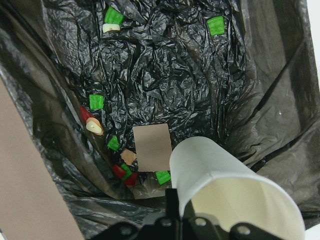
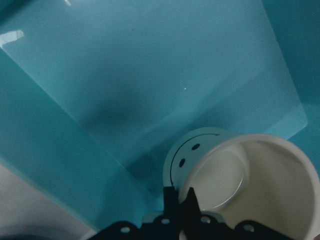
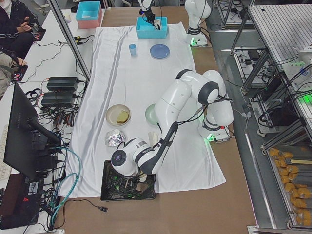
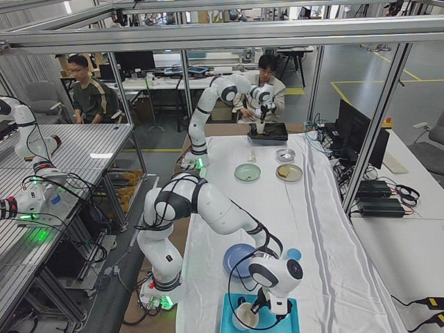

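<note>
My left gripper is shut on the rim of a white cup (image 1: 235, 185), held upright over a black-lined bin (image 1: 165, 75) with scattered green and red bits and a tan square (image 1: 152, 147) in it. My right gripper is shut on the rim of a white cup (image 2: 270, 185) inside or just over a blue tub (image 2: 130, 75); a smiley face (image 2: 190, 155) shows on the cup.
Between the two containers on the white cloth are a beige plate (image 3: 111, 112) with a yellow item, a green plate (image 4: 248, 168), a blue plate (image 3: 160, 51), a blue cup (image 3: 132, 49) and a foil bowl (image 3: 115, 138). A monitor and cables line one side.
</note>
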